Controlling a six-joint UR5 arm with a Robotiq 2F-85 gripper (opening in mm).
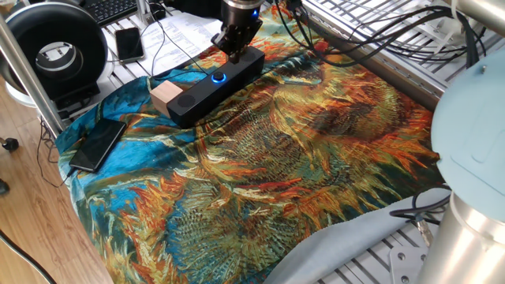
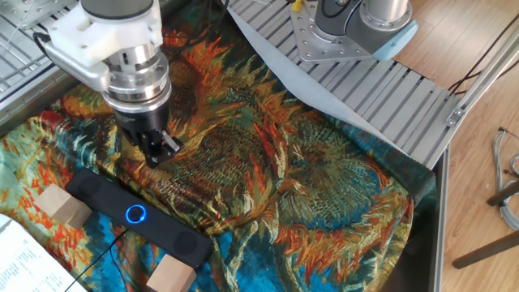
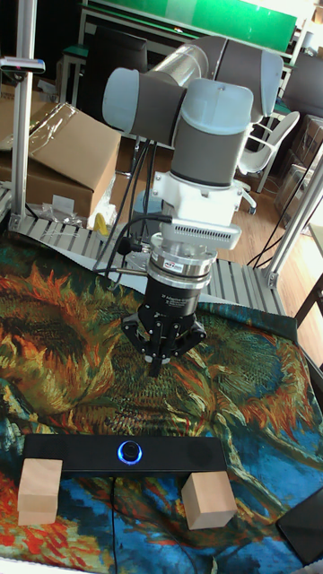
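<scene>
A long black speaker bar with a glowing blue ring lies on the painted cloth. Two wooden blocks touch its long side near the ends: one block on the left in exterior view 3, the other block on the right. My gripper points down above the cloth, behind the bar as seen there. Its fingertips are together and nothing shows between them. In exterior view 1 the gripper overlaps the bar's far end, and one block is hidden.
A black phone lies on the cloth's left part, another phone farther back by papers. A thin cable runs from the bar. Black cables hang at the upper right. The cloth's middle is clear.
</scene>
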